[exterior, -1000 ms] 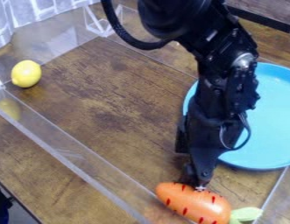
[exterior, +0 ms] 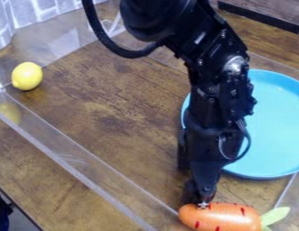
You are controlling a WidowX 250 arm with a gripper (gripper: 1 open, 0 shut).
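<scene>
My black gripper (exterior: 200, 191) points down at the bottom right, its tips at the top of an orange toy carrot (exterior: 219, 217) with red marks and pale green leaves. The fingers are open by the look of the low tips, though the arm hides most of them. A light blue plate (exterior: 270, 126) lies to the right, partly behind the arm.
A yellow lemon (exterior: 27, 76) sits at the left by the clear wall. Transparent walls edge the wooden board (exterior: 103, 108), whose middle left is bare.
The carrot has shifted right and down and lies more level, its leaves now higher at the right. The gripper tips have moved slightly down.
</scene>
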